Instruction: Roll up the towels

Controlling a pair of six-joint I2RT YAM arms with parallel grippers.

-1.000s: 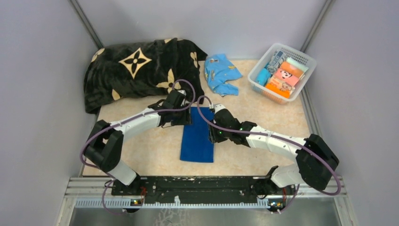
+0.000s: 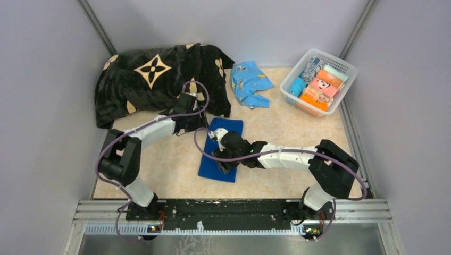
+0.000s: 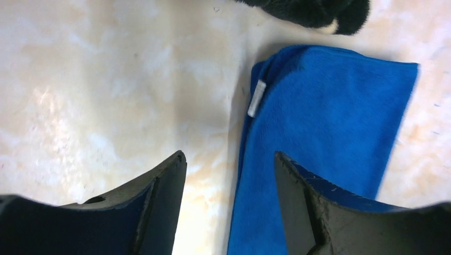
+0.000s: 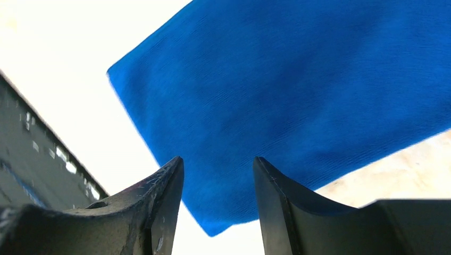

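Observation:
A blue towel, folded into a long strip, lies slightly slanted in the middle of the table. In the left wrist view its upper end shows stacked layers and a small white tag on the left edge. My left gripper stands open over that edge, one finger above bare table and the other above cloth. Over the lower part of the towel is my right gripper, also open with nothing gripped; flat blue cloth spreads beneath and beyond it. The arms hide parts of the towel from above.
A black patterned blanket is heaped at the back left, close to my left arm. Beside it lies a crumpled light-blue cloth. A white basket of rolled cloths stands back right. The front table corners look free.
The towel has turned a little and its lower end shifted left. My right gripper moved left across it. My left gripper went back left.

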